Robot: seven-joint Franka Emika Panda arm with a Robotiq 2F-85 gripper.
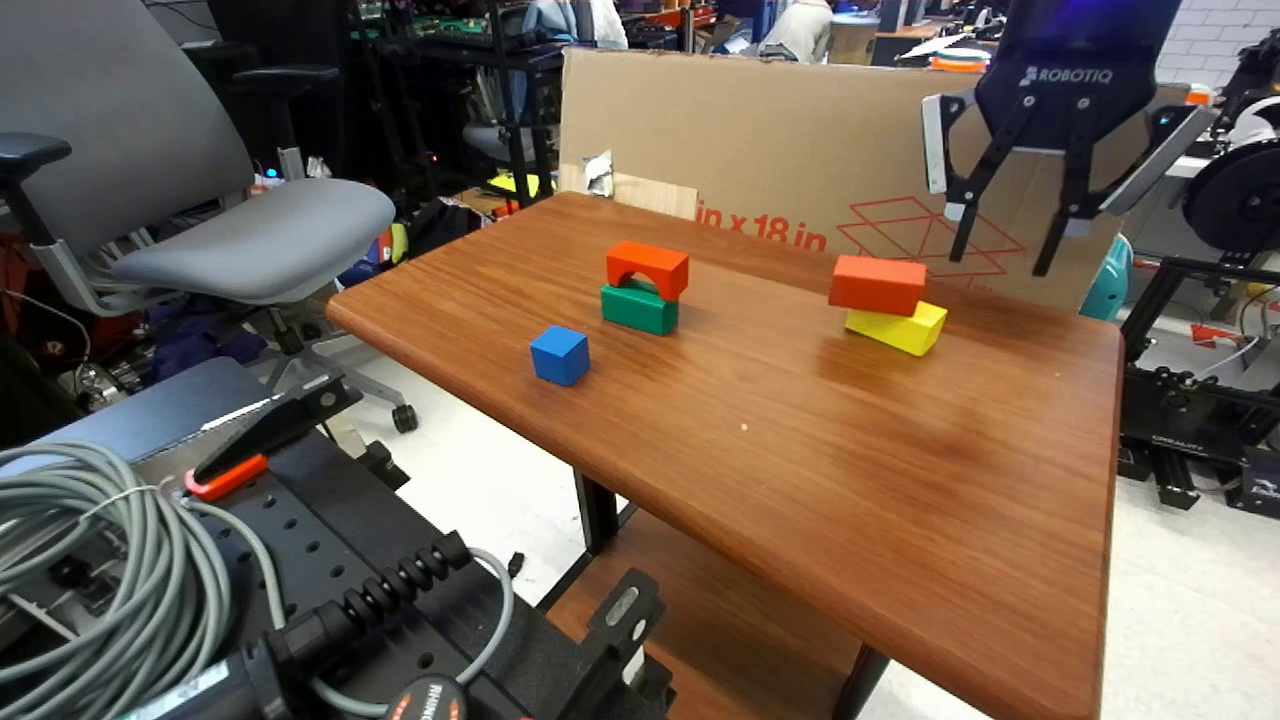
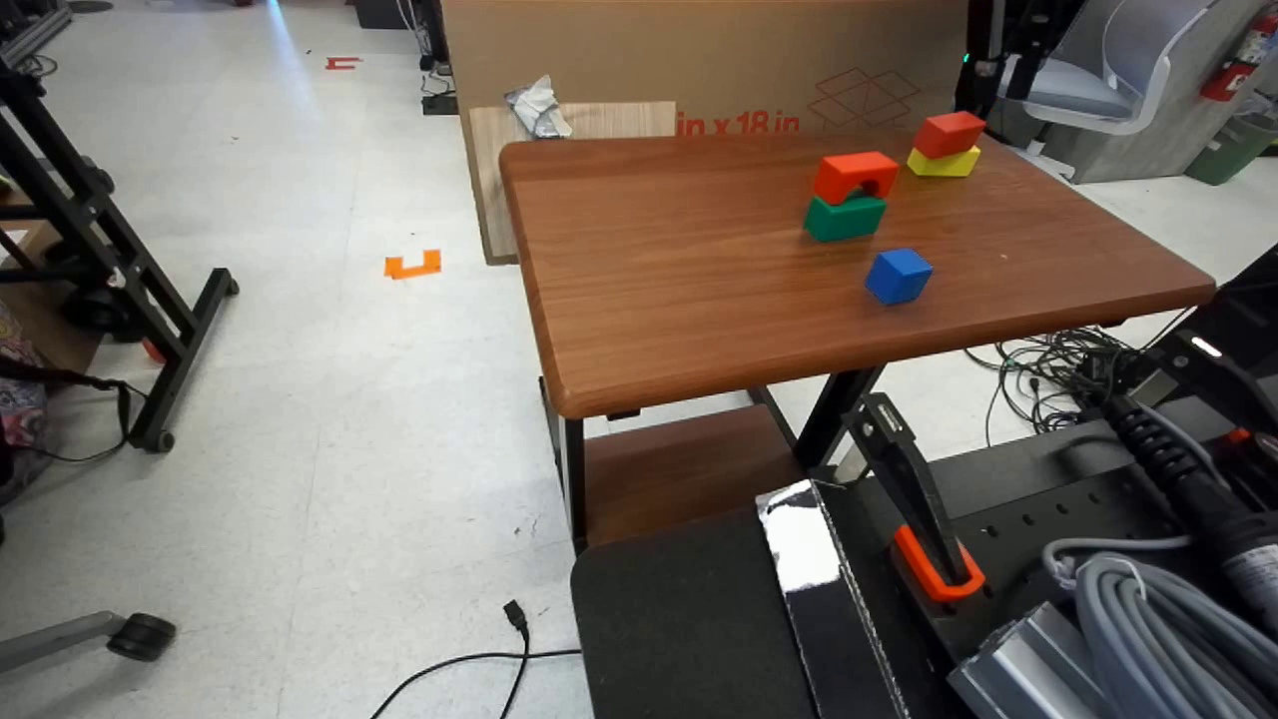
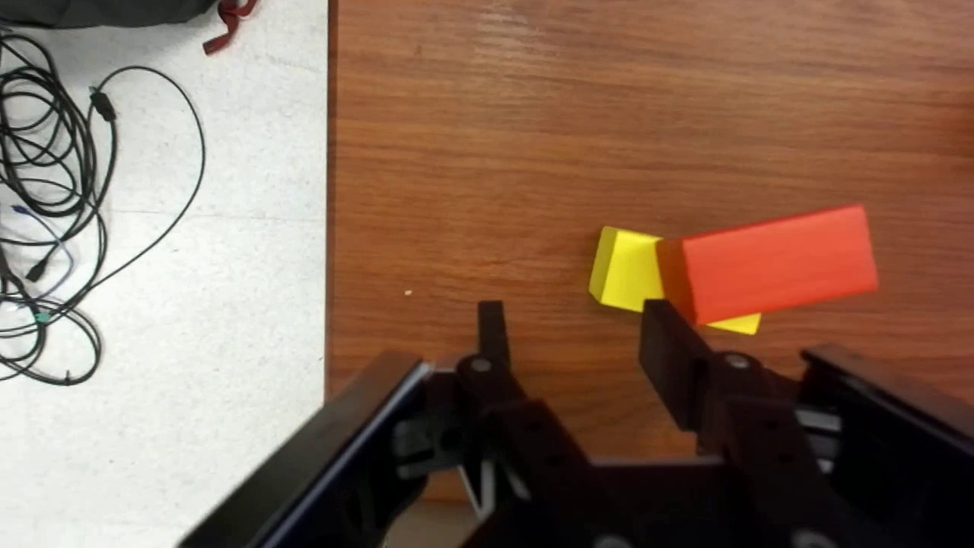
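My gripper [image 1: 1002,262] hangs above the table toward its far right corner, its fingers apart and nothing between them. In the wrist view the fingertips [image 3: 491,321] are left of and below the stacked pair. A red block [image 1: 877,284] rests on a yellow block [image 1: 902,328], turned and shifted across it, so that part of the yellow top lies bare. Mid-table, an orange-red arch [image 1: 648,266] stands on a green block [image 1: 638,308]. A blue cube [image 1: 560,355] sits alone, nearer the table's front left edge.
The wooden table [image 1: 768,480] is otherwise bare across its front and right. A cardboard sheet [image 1: 768,144] rises behind its far edge. Off the table's edge, black cables [image 3: 55,183] lie on the floor.
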